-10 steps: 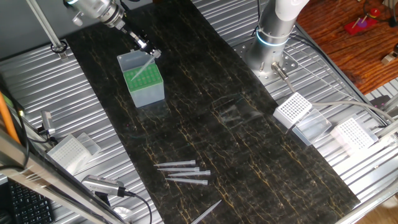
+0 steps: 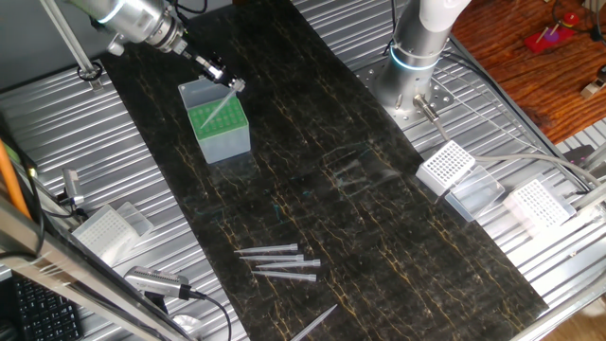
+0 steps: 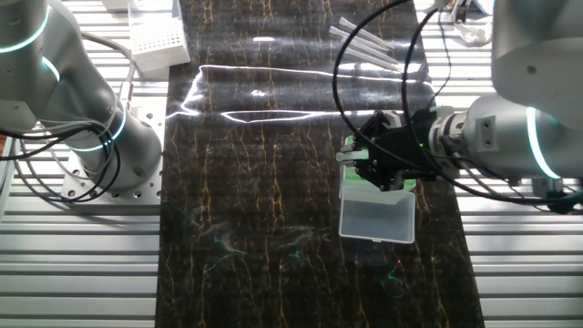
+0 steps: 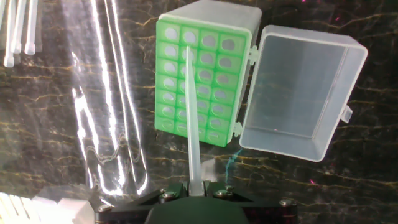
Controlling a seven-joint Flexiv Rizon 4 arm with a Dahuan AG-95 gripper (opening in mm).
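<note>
My gripper is shut on a clear pipette tip (image 4: 192,118), whose narrow end points away from the fingers over the green rack. In exterior view 1 the gripper (image 2: 237,85) is at the rack's upper right, and the held tip (image 2: 218,110) slants down to the left across the green top. The tip box (image 2: 225,145) stands with its lid (image 4: 301,93) hinged open. Its green top (image 4: 166,84) shows rows of holes, none with a tip visibly standing in it. Whether the held tip touches the top, I cannot tell.
Several loose tips (image 2: 284,276) lie on the dark marbled mat, and another tip (image 2: 314,323) is nearer its front edge. White racks (image 2: 446,166) stand on the right, and one more rack (image 2: 106,236) on the left. Mid-mat is mostly clear, apart from a faint transparent patch.
Over the last second the gripper and held tip have shifted very slightly in exterior view 1. The box and loose tips have stayed in place.
</note>
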